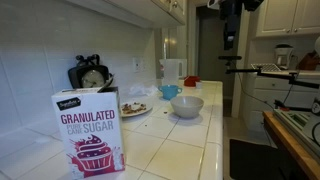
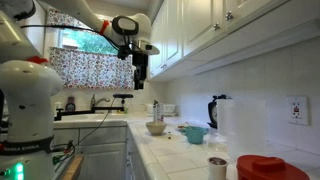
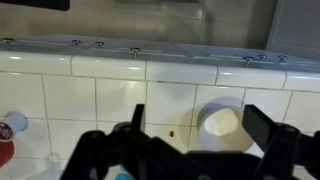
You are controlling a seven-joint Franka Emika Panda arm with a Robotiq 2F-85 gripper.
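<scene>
High above the counter edge hangs my gripper [image 1: 229, 45], pointing down and well clear of everything below. Its black fingers stand wide apart in the wrist view, so the gripper is open and holds nothing. Below and near the right finger lies a pale round bowl [image 3: 222, 124], partly covered by that finger. The same bowl [image 1: 187, 106] rests on the white tiles in exterior view 1. Behind it is a teal cup [image 1: 171, 92], and to its left a plate with food [image 1: 134, 110]. A box of granulated sugar [image 1: 95, 138] stands upright in the left foreground.
A red-lidded pot [image 2: 270, 168], a small white cup with a dark top and a white pitcher [image 2: 241, 125] occupy the near counter in exterior view 2. Wall cabinets [image 2: 205, 35] overhang the counter. Bare tiles [image 1: 150, 150] lie between box and bowl.
</scene>
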